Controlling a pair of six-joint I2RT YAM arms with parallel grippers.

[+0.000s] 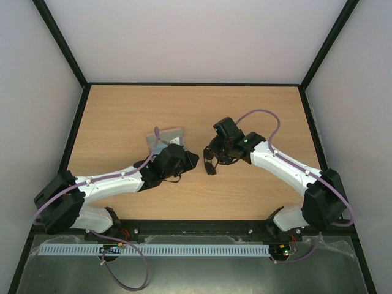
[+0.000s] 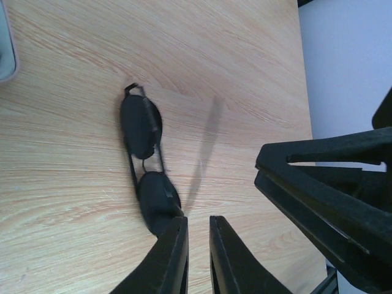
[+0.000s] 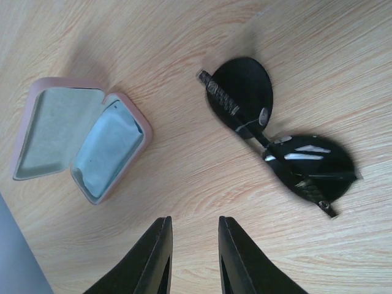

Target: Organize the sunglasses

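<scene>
Black folding sunglasses point(image 1: 209, 164) are blurred below the grippers, by the right one in the top view. They show in the left wrist view point(image 2: 141, 122) and right wrist view point(image 3: 239, 92). My left gripper has a narrow gap between its fingertips; whether anything is held there is unclear. My right gripper is part open, nothing visible between its fingers. An open pink case point(image 3: 58, 135) with a blue cloth point(image 3: 110, 144) lies left of the sunglasses in the right wrist view, partly hidden under the left arm in the top view.
The wooden table point(image 1: 122, 110) is clear at the back and along the sides. Dark frame edges and pale walls surround it. The two arms' ends are close together over the middle.
</scene>
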